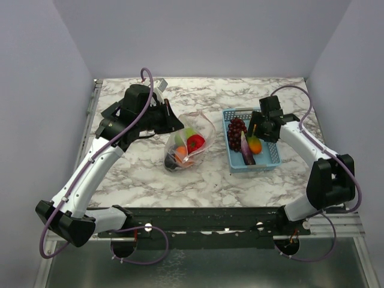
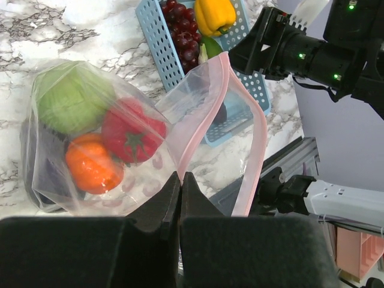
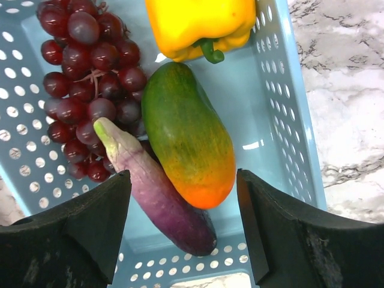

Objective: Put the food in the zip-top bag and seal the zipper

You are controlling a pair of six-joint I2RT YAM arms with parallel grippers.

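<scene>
My left gripper is shut at the rim of the clear zip bag (image 1: 204, 126), which holds a green round vegetable (image 2: 75, 96), a red tomato (image 2: 133, 135), an orange fruit (image 2: 93, 163) and a dark item, blurred by plastic. My right gripper is open over the blue basket (image 3: 252, 144), its fingers either side of a green-orange papaya-like fruit (image 3: 189, 135) and an eggplant (image 3: 162, 198). Red grapes (image 3: 84, 78) and a yellow pepper (image 3: 198, 24) lie in the basket too.
The marble table (image 1: 270, 186) has clear room in front of the bag and basket and along the back. Walls stand at both sides and behind.
</scene>
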